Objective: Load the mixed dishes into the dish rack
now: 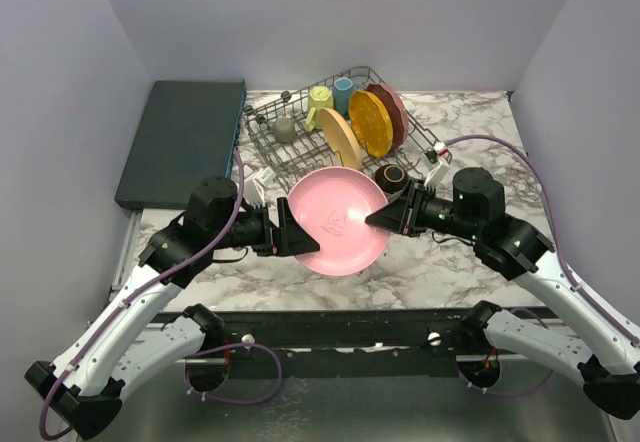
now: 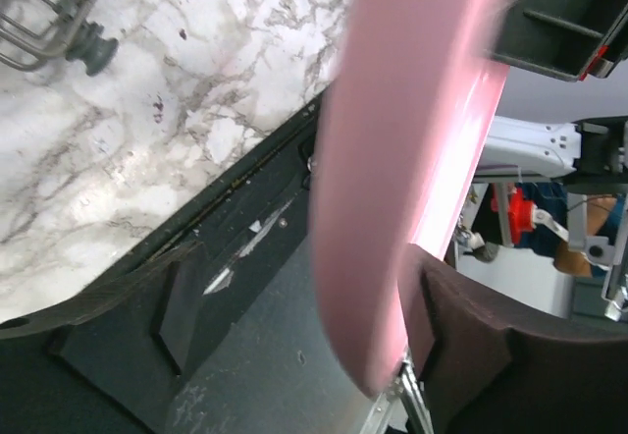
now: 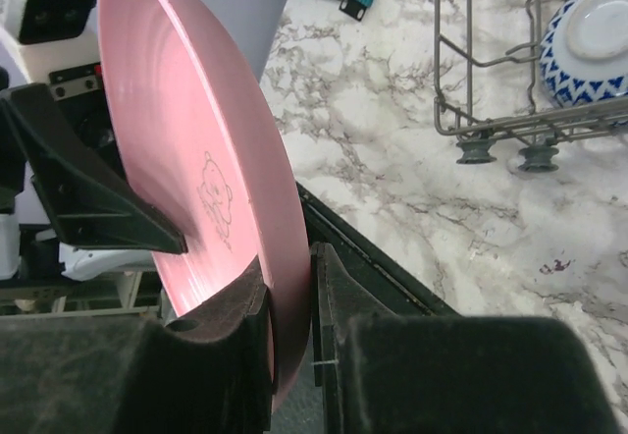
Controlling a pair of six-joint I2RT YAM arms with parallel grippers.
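A pink plate [image 1: 335, 220] with a small bear drawing hangs in the air between both arms, in front of the dish rack [image 1: 262, 132]. In the right wrist view, my right gripper is shut on the rim of the pink plate [image 3: 211, 159]. My left gripper is open at the plate's left side; in the left wrist view the plate [image 2: 392, 159] stands between its parted fingers, nearer the right one, and whether it touches is unclear. Held in the rack are a tan plate [image 1: 340, 140], a yellow plate [image 1: 371, 124] and a reddish plate [image 1: 390, 107].
A green cup [image 1: 319, 105], a blue cup [image 1: 342, 93], a grey cup [image 1: 285, 129] and a dark bowl [image 1: 391, 178] sit in the rack. A dark flat box [image 1: 180, 144] lies left. Rack space shows at its front left, and the marble counter in front is clear.
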